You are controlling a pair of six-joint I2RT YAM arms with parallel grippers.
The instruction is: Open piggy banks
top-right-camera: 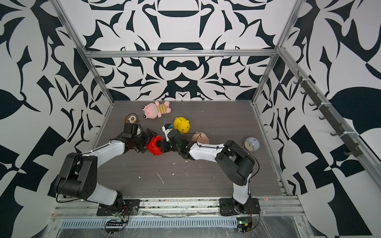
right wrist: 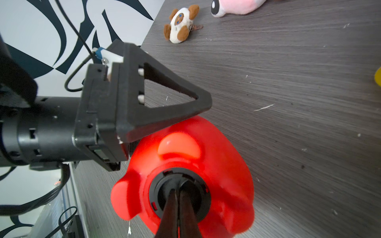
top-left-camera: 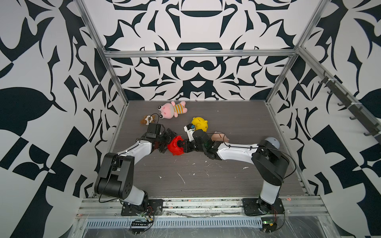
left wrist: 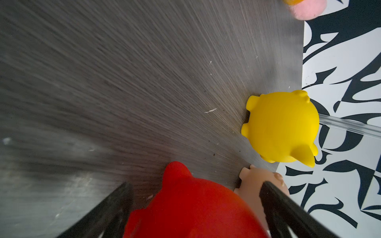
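Note:
A red piggy bank (top-left-camera: 175, 148) (right wrist: 226, 174) is at the middle, tilted so its underside with a black plug (right wrist: 160, 190) faces my right gripper. That gripper is shut, its fingertips at the plug. My left gripper is open round the red bank's body, one finger on each side; contact is unclear. A yellow piggy bank (left wrist: 281, 127) sits behind, with a peach piggy bank (top-right-camera: 200, 137) to its right.
A pink striped plush (top-right-camera: 154, 110) lies at the back left, a brown and white plush (right wrist: 178, 25) near it. A pale ball (top-right-camera: 252, 144) is at the right. The front table is clear.

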